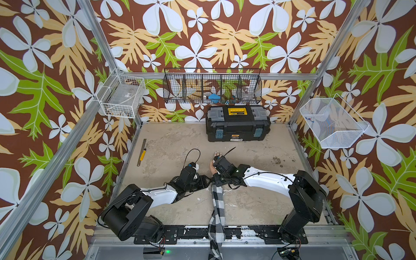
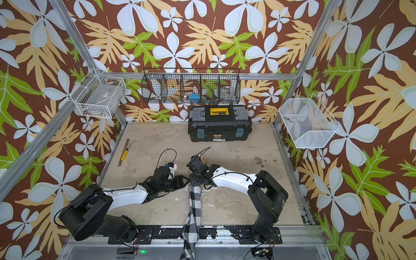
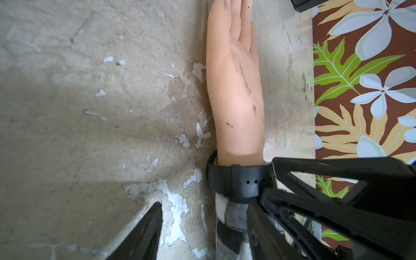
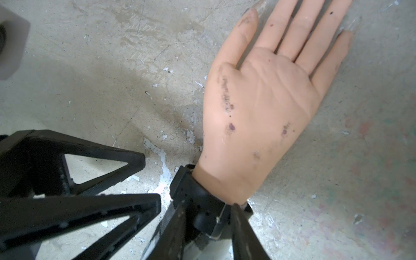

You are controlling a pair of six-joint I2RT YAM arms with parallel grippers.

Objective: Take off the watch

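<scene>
A black watch strap (image 3: 244,179) circles the wrist of a mannequin hand (image 4: 260,117) that lies palm up, with a checked sleeve (image 1: 218,208) below it. Two small holes show in the strap; no watch face is visible. My right gripper is part open over the wrist, its fingers (image 4: 243,234) on either side of a stretch of strap; whether they touch it is unclear. From the thumb side, my left gripper faces the strap, part open, with nothing between its fingers. Its tips stand just apart from the strap in the right wrist view.
A black toolbox (image 1: 237,123) stands at the back below a wire basket rack (image 1: 212,88). On the far left lies a yellow-handled tool (image 1: 142,154). The table (image 1: 173,138) is otherwise clear. The two grippers are very close together at the wrist.
</scene>
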